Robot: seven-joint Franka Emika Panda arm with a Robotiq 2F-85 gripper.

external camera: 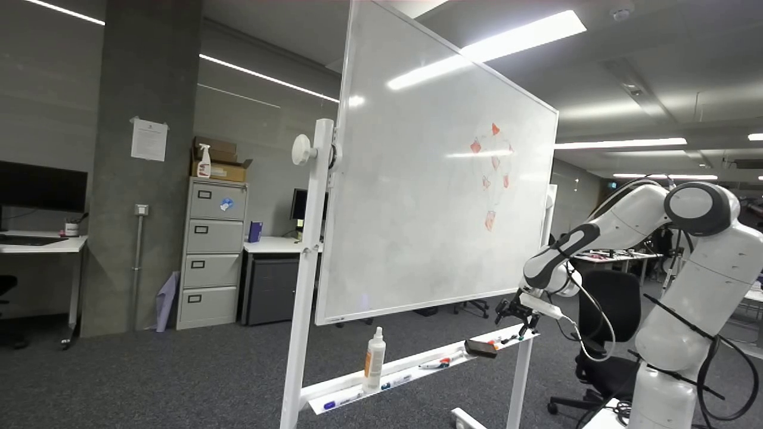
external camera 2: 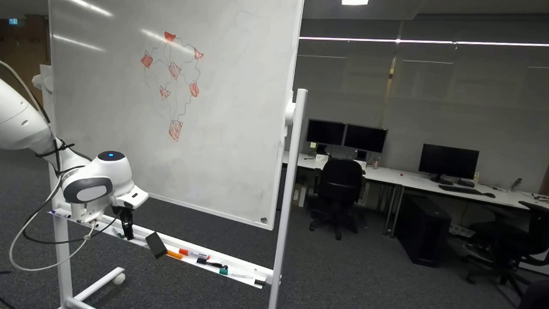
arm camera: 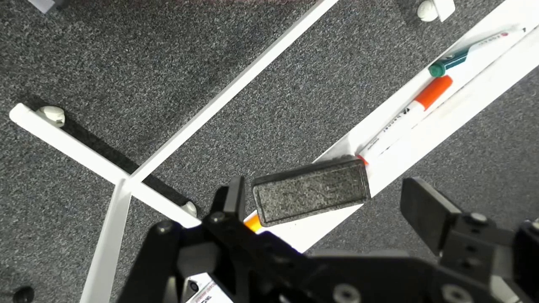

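A dark, box-shaped eraser (arm camera: 313, 193) lies across the whiteboard's tray (arm camera: 419, 134), one end overhanging the tray's edge. In the wrist view it appears between my two spread fingers, touching neither. My gripper is open and empty. Exterior view 1 has the gripper (external camera: 516, 314) low at the tray's far end, just to the right of the eraser (external camera: 480, 348). Seen from the other side, the gripper (external camera 2: 126, 231) is tilted over the tray, left of the eraser (external camera 2: 155, 245). Red and white markers (arm camera: 392, 133) lie close to the eraser.
The whiteboard (external camera 2: 221, 128) carries red shaded shapes joined by thin lines. A spray bottle (external camera: 374, 361) stands on the tray's near end. A green-capped marker (arm camera: 454, 59) and several others rest along the tray. Frame posts (external camera: 298, 286) flank the board.
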